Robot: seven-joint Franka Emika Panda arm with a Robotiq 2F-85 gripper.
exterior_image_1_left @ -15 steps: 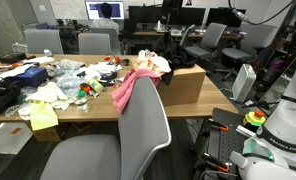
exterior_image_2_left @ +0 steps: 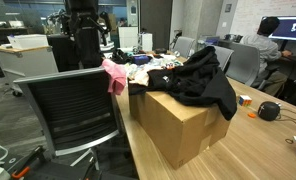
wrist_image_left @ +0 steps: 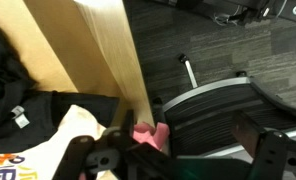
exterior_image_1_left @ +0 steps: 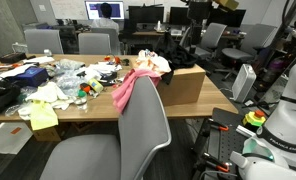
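Observation:
A pink cloth (exterior_image_1_left: 134,86) hangs over the top of the grey chair (exterior_image_1_left: 143,125), beside the cardboard box (exterior_image_1_left: 185,86). In exterior view 2 the pink cloth (exterior_image_2_left: 115,75) shows between the chair back and the box. My gripper (exterior_image_2_left: 88,58) hangs above the chair back, apart from the cloth. The wrist view has my gripper open, its two dark fingers wide apart, with the chair, floor and part of the pink cloth visible between them. Part of the pink cloth (wrist_image_left: 153,134) shows by the left finger.
Black clothing (exterior_image_2_left: 203,78) and white cloth (exterior_image_1_left: 150,61) lie on or beside the box. The table (exterior_image_1_left: 103,104) carries many piled garments and small items at its far left. A dark speaker (exterior_image_2_left: 269,111) stands on the bare right part of the table in exterior view 2.
In exterior view 1 the dark gripper has moved right and come further into the frame at the top. The cloths, box and chair look unmoved.

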